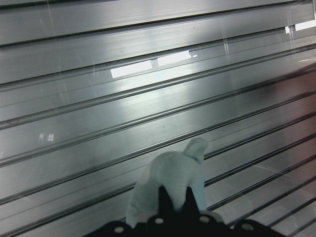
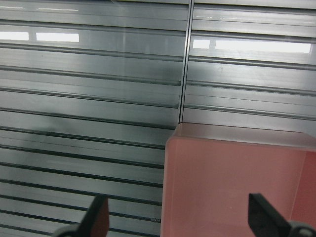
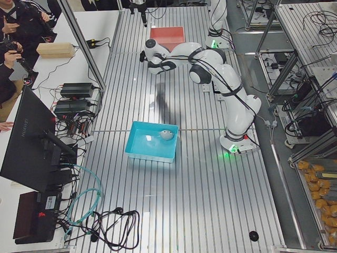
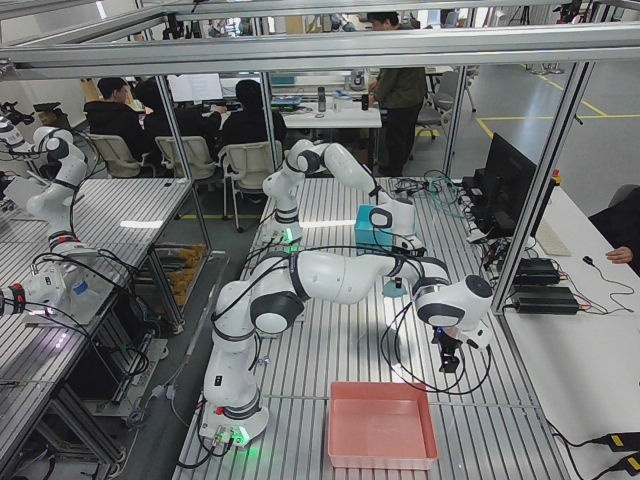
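A pale plush toy (image 1: 165,173) with a small rounded tab is held by my left gripper, shut on it above the slatted table; in the camera right view the toy (image 4: 393,287) hangs under that arm. My right gripper is open and empty, its fingers either side of the near wall of the pink bin (image 2: 227,173), seen from above. The bin (image 3: 167,34) is at the table's far end in the camera left view. A blue bin (image 3: 150,153) nearer the middle holds a grey-white object (image 3: 166,135).
Cables (image 3: 118,237) lie at the table's near left. A monitor (image 3: 31,137), power boxes and people line the left side. Frame posts rise along the edges. Bare slatted table (image 3: 126,89) lies between the two bins.
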